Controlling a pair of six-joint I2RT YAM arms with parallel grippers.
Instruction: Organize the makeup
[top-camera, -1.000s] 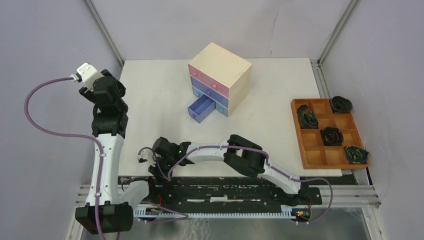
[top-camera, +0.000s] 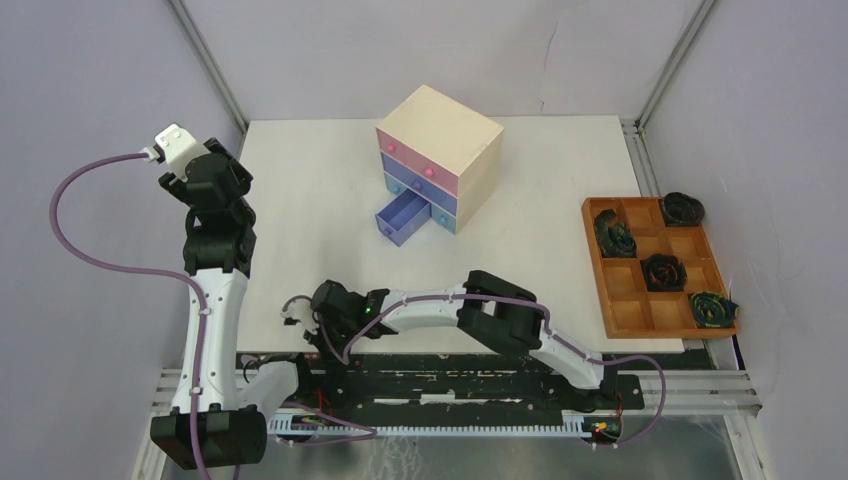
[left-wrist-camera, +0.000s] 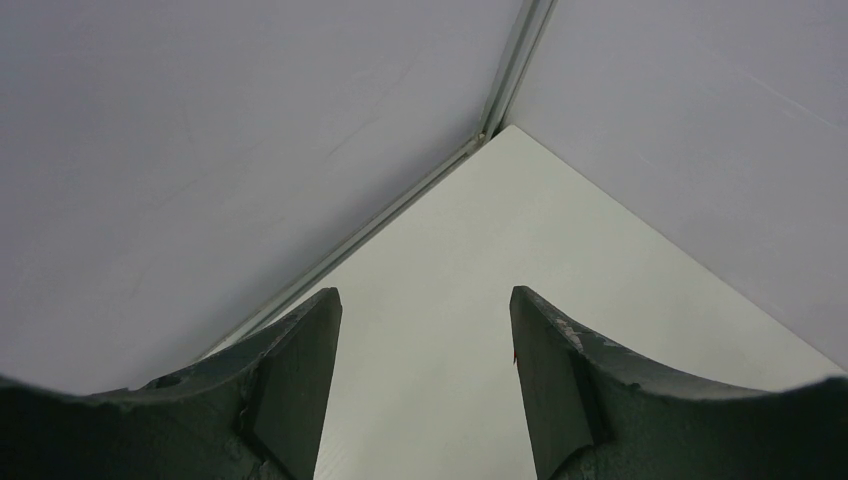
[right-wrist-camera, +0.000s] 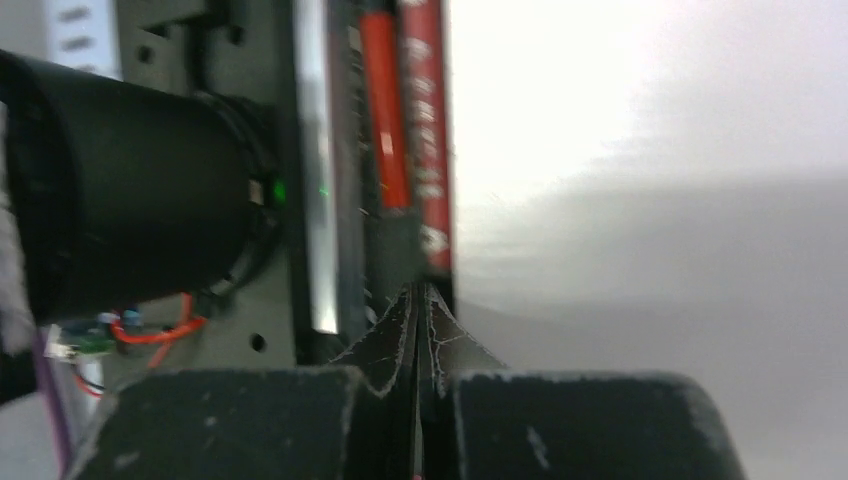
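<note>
In the right wrist view, a dark red tube with pale lettering (right-wrist-camera: 430, 130) lies along the table's edge. Close beside it, in the dark gap off the table, lies a bright red tube (right-wrist-camera: 384, 95) with a black end. My right gripper has its fingertips together just short of both tubes, nothing between them. From above, the right gripper (top-camera: 297, 318) is low at the table's front left edge. High at the left stands my left gripper, its fingers wide apart and empty over bare table.
A small wooden cabinet (top-camera: 487, 185) has one blue drawer (top-camera: 402, 219) pulled out. To the right, a wooden tray with compartments (top-camera: 623, 311) holds several dark rolled items. The table (top-camera: 545, 240) between them is clear. The robot's dark base (top-camera: 440, 375) lines the front edge.
My right arm has shifted slightly right. Its gripper closed at the table's front edge and caught neither of the two red tubes there. The left arm looks still.
</note>
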